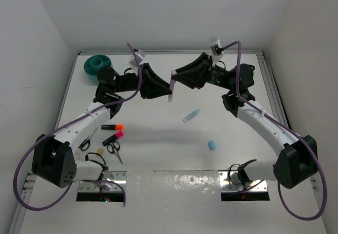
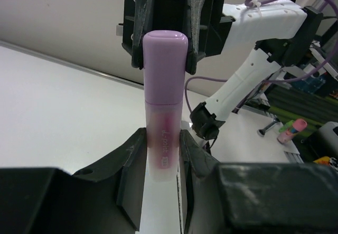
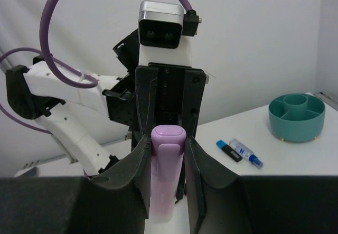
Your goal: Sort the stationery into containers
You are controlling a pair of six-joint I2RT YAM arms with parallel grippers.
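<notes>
A purple highlighter pen [image 2: 165, 75] with a clear pink lower part is held upright in mid-air between my two grippers, above the middle of the table. My right gripper [image 1: 174, 74] is shut on its capped top. My left gripper [image 1: 168, 91] has its fingertips at the lower part; in the left wrist view they sit either side of it, and whether they grip it I cannot tell. A teal multi-compartment container [image 1: 97, 65] stands at the back left, also seen in the right wrist view [image 3: 296, 123].
Markers [image 1: 112, 127], scissors [image 1: 114, 148] and other small items lie at the front left. A light blue tube [image 1: 190, 115] lies centre right, a blue block [image 1: 211, 144] at the front right. The back middle of the table is clear.
</notes>
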